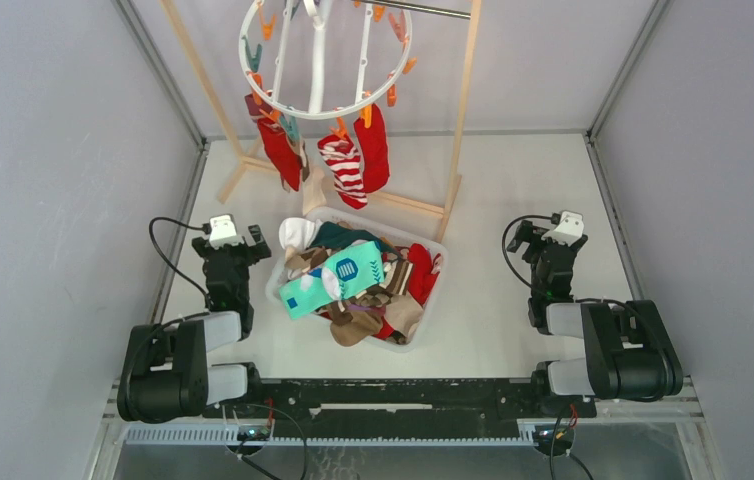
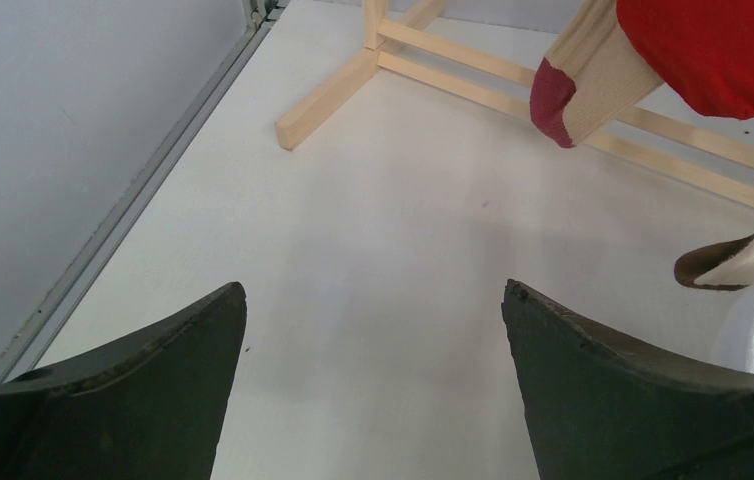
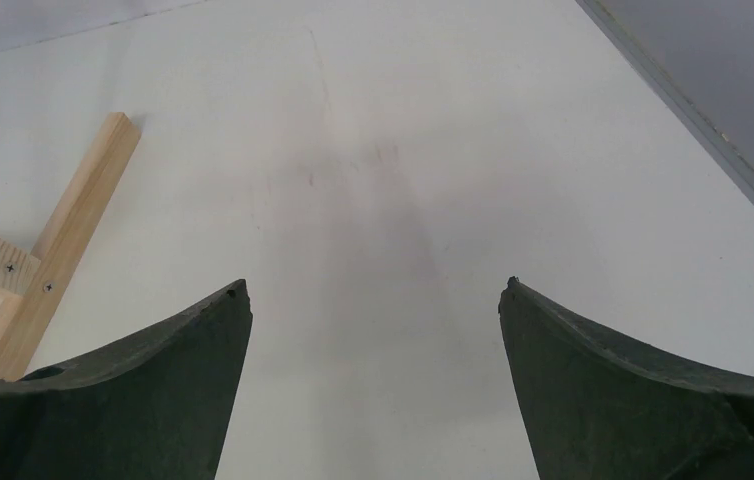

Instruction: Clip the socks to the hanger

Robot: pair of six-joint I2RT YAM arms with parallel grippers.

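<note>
A round white hanger (image 1: 316,113) with orange and teal clips hangs from a rod at the back. Clipped along its near rim are a plain red sock (image 1: 373,150), a red-and-white striped sock (image 1: 344,172) and other red and beige socks at the left. Below stands a white bin (image 1: 423,320) heaped with socks, a teal packet (image 1: 338,278) lying on top. Left of the bin, my left gripper is open and empty over bare table. My right gripper, far to the right, also stands open with nothing between its fingers.
A wooden stand (image 1: 463,110) frames the hanger, its feet resting on the table behind the bin. Grey walls close off both sides. Between bin and right arm the white table (image 1: 488,270) is clear.
</note>
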